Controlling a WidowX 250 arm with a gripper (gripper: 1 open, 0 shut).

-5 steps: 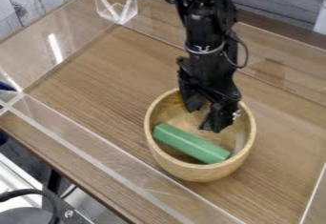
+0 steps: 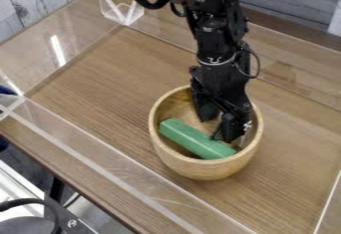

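A light wooden bowl stands on the wooden table in the middle of the view. A green block lies tilted in its lower left part. The black gripper reaches down from the top into the right side of the bowl, beside the green block. It is open, though its fingers are dark and partly hidden against the bowl's shadowed inside.
The table is clear to the left and right of the bowl. Clear plastic panels mark its left edge and corners. A dark round object is at the bottom left, off the table.
The gripper has come lower into the bowl. The green block has shifted slightly up and left, and the bowl sits a little differently.
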